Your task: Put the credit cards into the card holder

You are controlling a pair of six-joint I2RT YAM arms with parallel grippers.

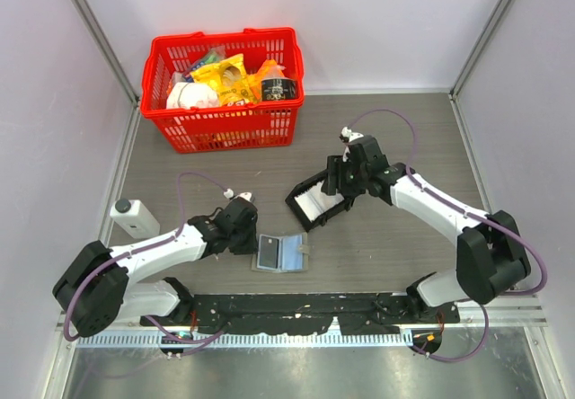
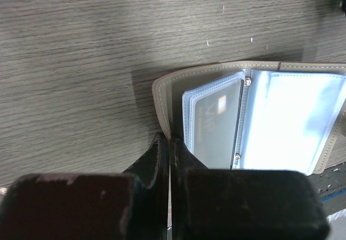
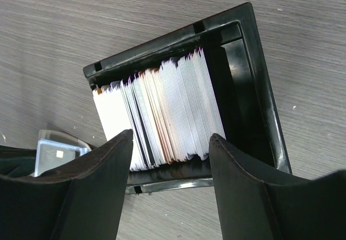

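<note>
The open card holder [image 1: 294,252], grey with light blue clear sleeves, lies near the front middle; a card shows in its left sleeve in the left wrist view. My left gripper is shut at its left edge, the thin edge apparently between its fingertips. A black tray of cards [image 3: 157,110] sits right of and behind the holder, the cards standing in a row. My right gripper hangs over this tray, fingers apart, with nothing between them.
A red basket [image 1: 220,129] full of packets stands at the back left. A white bottle [image 1: 139,222] stands at the left. The table to the right of the tray is bare.
</note>
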